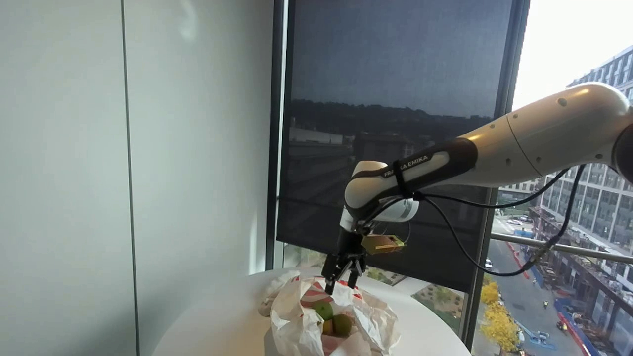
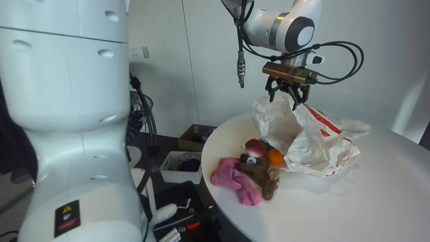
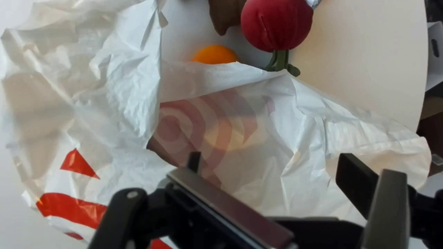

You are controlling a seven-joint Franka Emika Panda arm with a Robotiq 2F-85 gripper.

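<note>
Just above a crumpled white plastic bag with red print, my gripper hangs open with nothing between its fingers. In exterior view 1 the gripper is over the back part of the bag. Green fruit shows inside the bag's opening. In the wrist view the bag spreads below the fingers, its film partly covering shapes underneath. Beside the bag lie an orange, a red round plush with a green stem, a brown plush toy and a pink cloth.
Everything rests on a round white table, bare toward its front right. A white bin and a brown box stand on the floor past its edge. Cables hang from the arm, and a window blind stands behind.
</note>
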